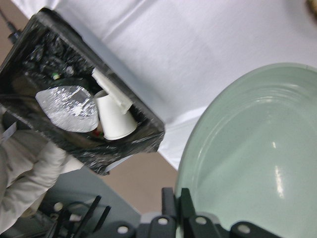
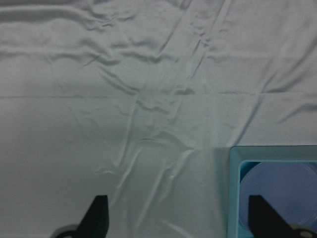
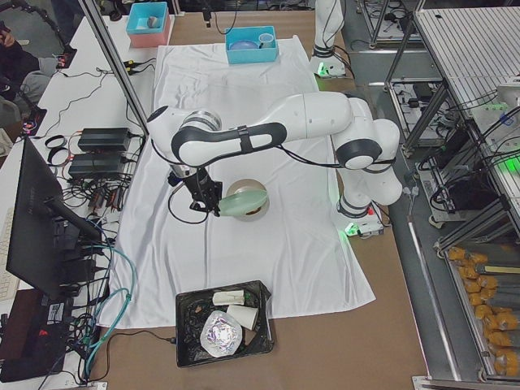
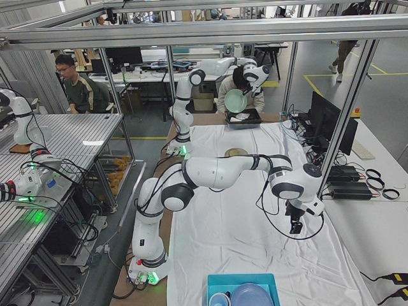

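Note:
A pale green plate (image 1: pixel 257 148) is held by its rim in my left gripper, raised above the middle of the white cloth; in the camera left view the plate (image 3: pixel 242 201) covers most of a beige plate (image 3: pixel 252 184). A black lined bin (image 1: pixel 44 44) holds white cups, a crumpled foil piece (image 1: pixel 67 106) and scraps. In the right wrist view my right gripper stands open over empty cloth, beside a blue tub (image 2: pixel 235 188) with a blue plate (image 2: pixel 275 188) in it.
The white cloth (image 3: pixel 236 97) is mostly clear. The blue tub (image 4: pixel 239 277) also holds a cup. A monitor, black boxes and cables line one side; a person sits behind the bin.

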